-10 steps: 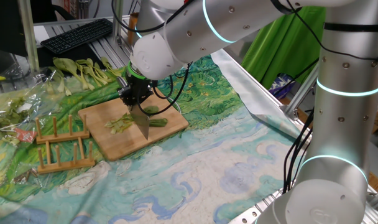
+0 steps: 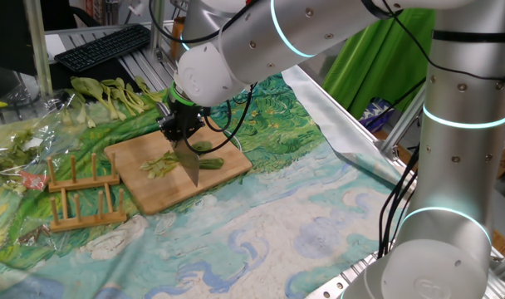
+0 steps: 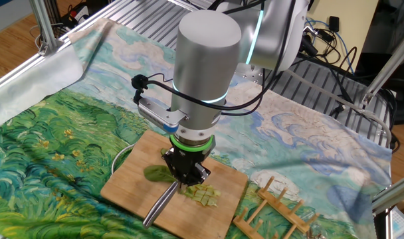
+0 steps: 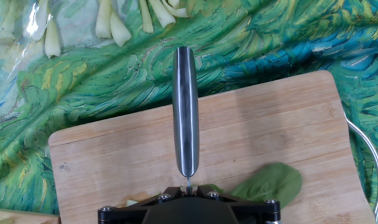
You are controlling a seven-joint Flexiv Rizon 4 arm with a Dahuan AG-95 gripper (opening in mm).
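Note:
A knife (image 2: 188,164) is held by my gripper (image 2: 181,133), its blade pointing down over the wooden cutting board (image 2: 144,189). In exterior view 2 the silver knife handle (image 3: 161,204) sticks out from my gripper (image 3: 183,180), which is shut on it. Cut green vegetable pieces (image 3: 203,194) lie on one side of the blade, and a leafy piece (image 3: 158,173) on the other. The wrist view shows the handle (image 4: 186,112) and a green leaf (image 4: 270,184); the gripper body hides the blade there. Whether the blade touches the board I cannot tell.
A wooden peg rack (image 2: 88,218) stands beside the board. Behind it lie leafy greens (image 2: 111,95) and a clear plastic bag (image 2: 24,149) with more greens. A metal loop handle (image 4: 369,149) juts from the board's edge. The patterned cloth (image 2: 294,224) in front is clear.

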